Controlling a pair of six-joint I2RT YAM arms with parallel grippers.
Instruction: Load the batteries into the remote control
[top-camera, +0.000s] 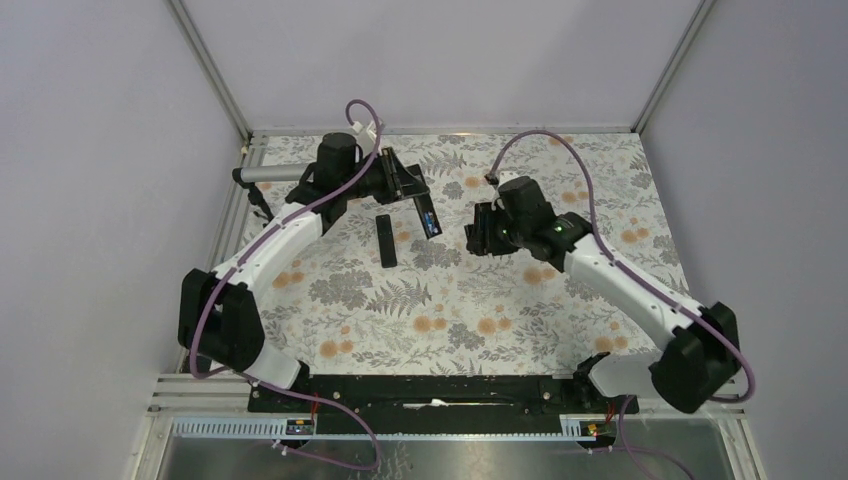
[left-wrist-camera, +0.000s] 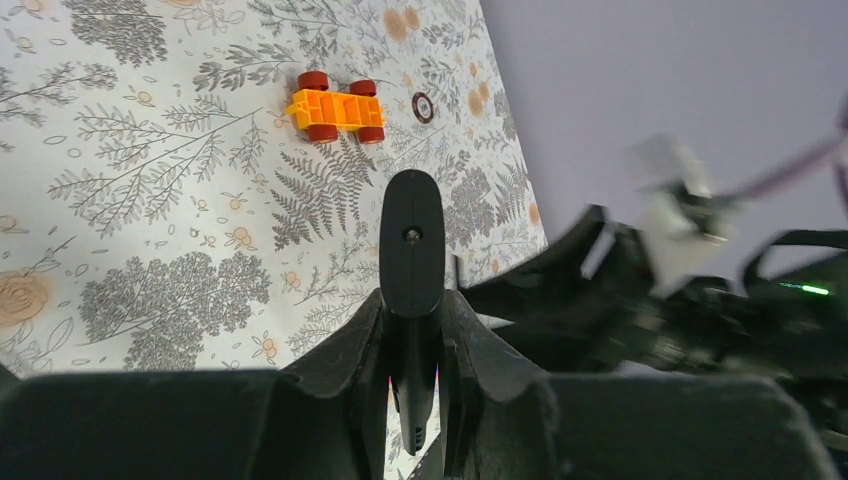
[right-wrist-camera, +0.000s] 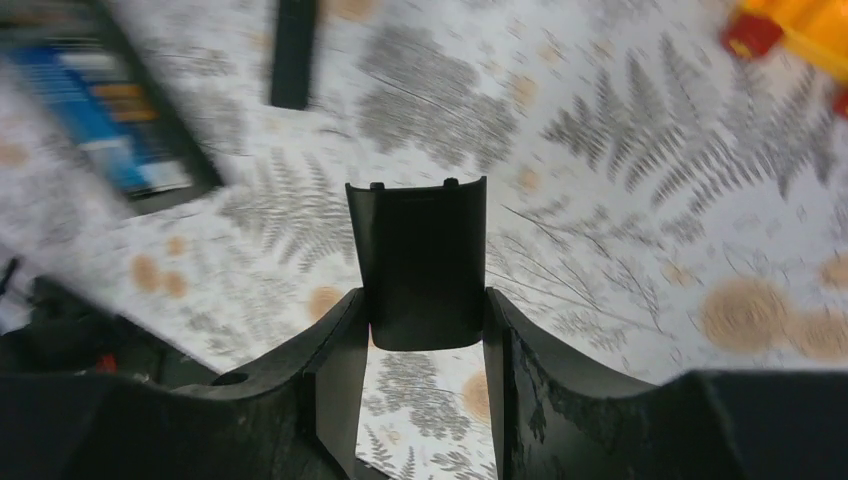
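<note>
My left gripper (top-camera: 400, 182) holds the black remote control (left-wrist-camera: 411, 240), seen end-on in the left wrist view; from above its open battery compartment faces up, with blue batteries (right-wrist-camera: 110, 140) inside, blurred in the right wrist view. My right gripper (top-camera: 480, 235) is shut on a small black cover piece (right-wrist-camera: 423, 260), held upright between its fingertips, right of the remote. A second black rectangular piece (top-camera: 386, 241) lies on the table below and left of the remote.
A yellow toy car with red wheels (left-wrist-camera: 338, 108) and a small dark ring (left-wrist-camera: 422, 106) lie at the right, largely hidden from above by my right arm. The front middle of the table is clear.
</note>
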